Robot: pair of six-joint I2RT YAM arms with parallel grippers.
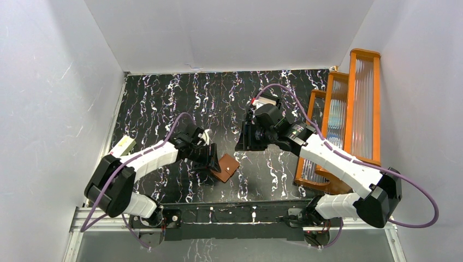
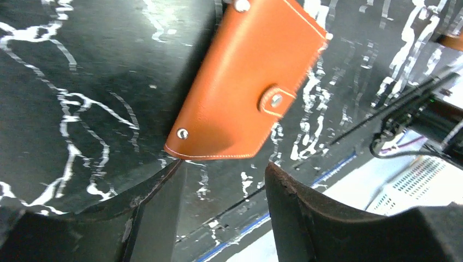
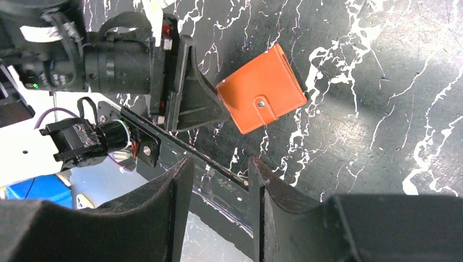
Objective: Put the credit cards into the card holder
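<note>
The card holder, a folded orange-brown leather wallet (image 1: 228, 168) with a snap tab, lies closed and turned at an angle near the table's front. The left wrist view shows the same holder (image 2: 235, 103) just ahead of my left gripper, whose fingers stand apart around no visible object. In the right wrist view, the left arm's fingertip overlaps or touches the left corner of the holder (image 3: 267, 87); contact is hard to judge. My right gripper is open and empty, up and to the right of the holder. No credit cards can be made out.
A small black stand-like object (image 1: 269, 99) sits behind the right gripper. A pale yellow block (image 1: 124, 144) lies at the left edge. Wooden-framed ribbed panels (image 1: 364, 109) lean at the right wall. The back of the marbled table (image 1: 185, 93) is clear.
</note>
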